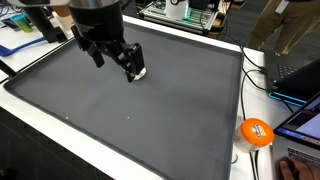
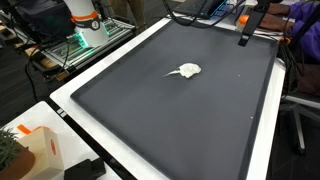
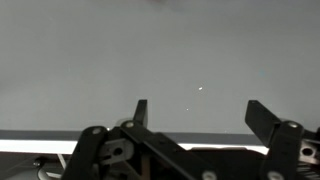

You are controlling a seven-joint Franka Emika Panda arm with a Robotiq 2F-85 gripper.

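Note:
A small white item, looking like crumpled cloth with a thin tail, lies alone on the grey tabletop. In exterior view 1 my gripper hangs over the table and covers most of that white item, whose edge peeks out beside a finger. The wrist view has my gripper open, with its black fingers wide apart and bare tabletop between them. The white item is not visible there. Exterior view 2 shows a black part of the arm at the upper right.
An orange-lidded jar stands off the table's right side, near a laptop. The table's white edge crosses the bottom of the wrist view. Most of the tabletop is clear.

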